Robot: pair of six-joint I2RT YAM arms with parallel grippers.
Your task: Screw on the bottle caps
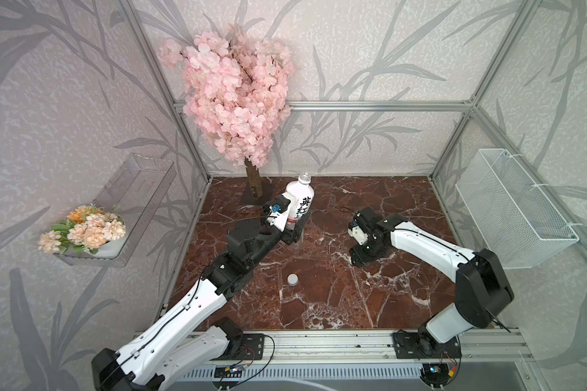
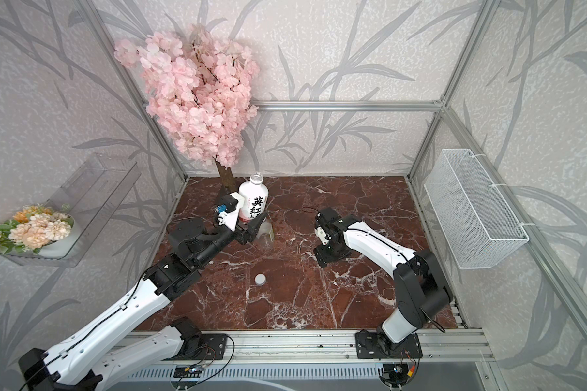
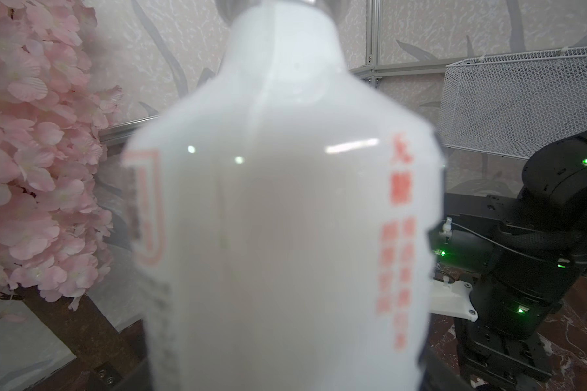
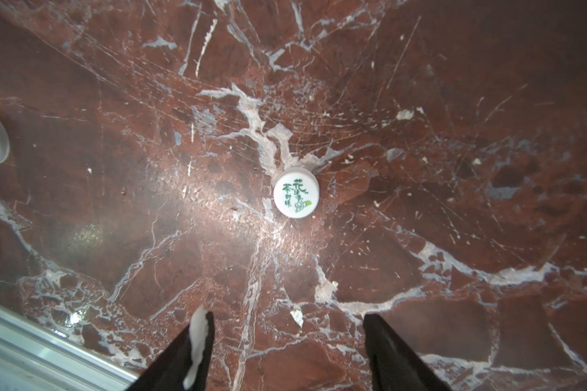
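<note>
A white bottle (image 1: 299,197) with black lettering is held up off the table, slightly tilted, with my left gripper (image 1: 288,222) shut on its body. In the left wrist view the white bottle (image 3: 287,195) fills the middle; its clear neck shows at the top edge. A small white cap with green print (image 4: 296,193) lies on the table ahead of my right gripper, whose fingers stand apart with nothing between them. From the top left view that cap is hidden behind the right gripper. Another white cap (image 1: 293,279) lies nearer the front.
A pink blossom tree (image 1: 241,91) stands at the back left, close to the bottle. A wire basket (image 1: 518,208) hangs on the right wall, a clear shelf with flowers (image 1: 88,228) on the left. The table's front middle is free apart from the cap.
</note>
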